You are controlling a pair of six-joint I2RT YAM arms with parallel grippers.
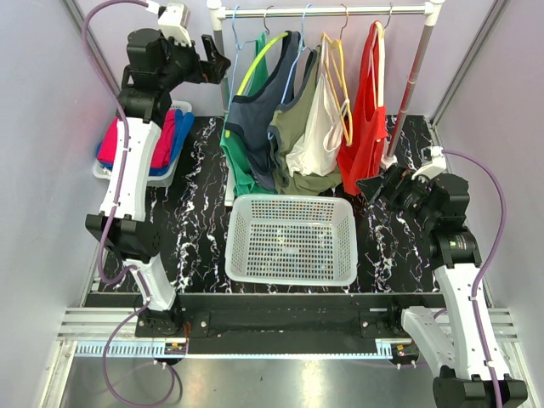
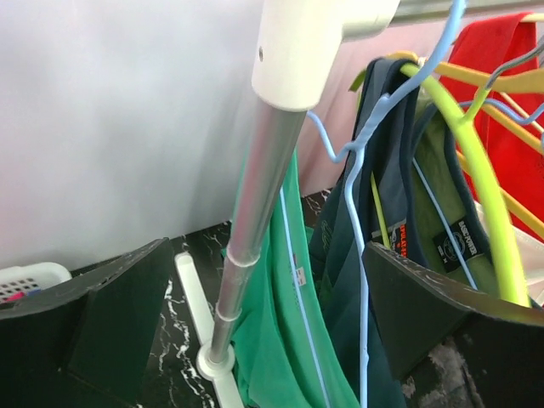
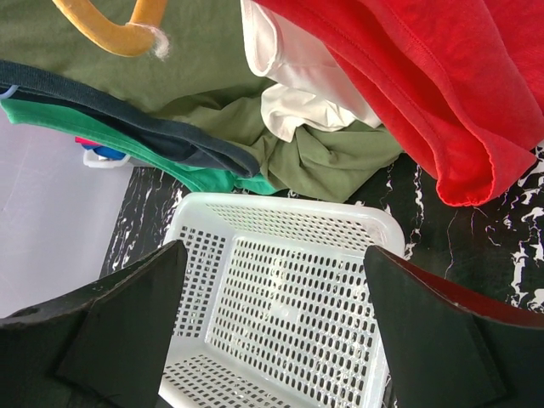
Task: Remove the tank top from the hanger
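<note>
Several tank tops hang on the rack: green (image 1: 240,174), navy (image 1: 255,119), olive (image 1: 319,181), white (image 1: 313,149) and red (image 1: 365,144), on coloured hangers. My left gripper (image 1: 217,59) is raised at the rack's left post (image 2: 255,195), open; in the left wrist view the post, a blue hanger (image 2: 361,170) and green fabric lie between and beyond its fingers. My right gripper (image 1: 370,183) is open, beside the red top's lower end, with nothing between its fingers; in the right wrist view the red fabric (image 3: 459,127) is ahead.
A white perforated basket (image 1: 291,274) sits in front of the rack. Another basket (image 1: 166,177) with red and blue clothes stands at the back left. The marble surface is bare at front left and right.
</note>
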